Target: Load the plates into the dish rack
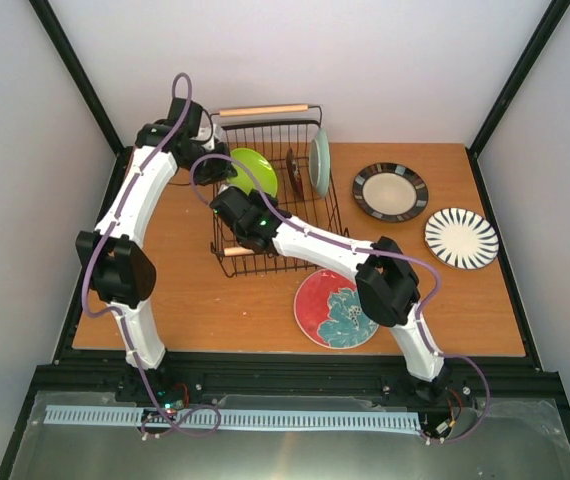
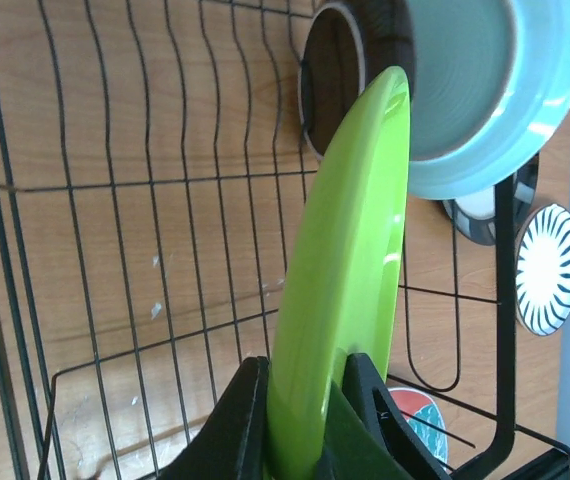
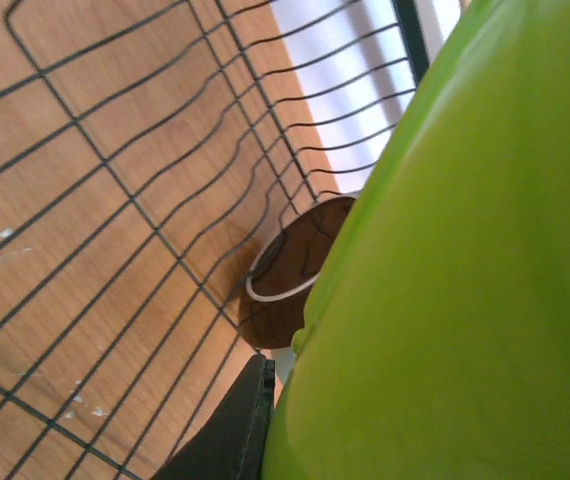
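Observation:
Both my grippers are shut on one lime green plate (image 1: pixel 253 170), held tilted over the left part of the wire dish rack (image 2: pixel 115 187). In the left wrist view the plate (image 2: pixel 350 240) stands nearly edge-on between the fingers of my left gripper. It fills the right side of the right wrist view, where only one finger (image 3: pixel 240 420) of my right gripper (image 1: pixel 233 190) shows beside it. A brown bowl-like dish (image 3: pixel 300 250) and a pale teal plate (image 2: pixel 465 80) stand in the rack's right part.
On the table right of the rack lie a dark-rimmed plate (image 1: pixel 390 192) and a black-and-white striped plate (image 1: pixel 461 238). A red floral plate (image 1: pixel 336 309) lies in front of the rack. The rack's wooden handle (image 1: pixel 263 110) runs along the back.

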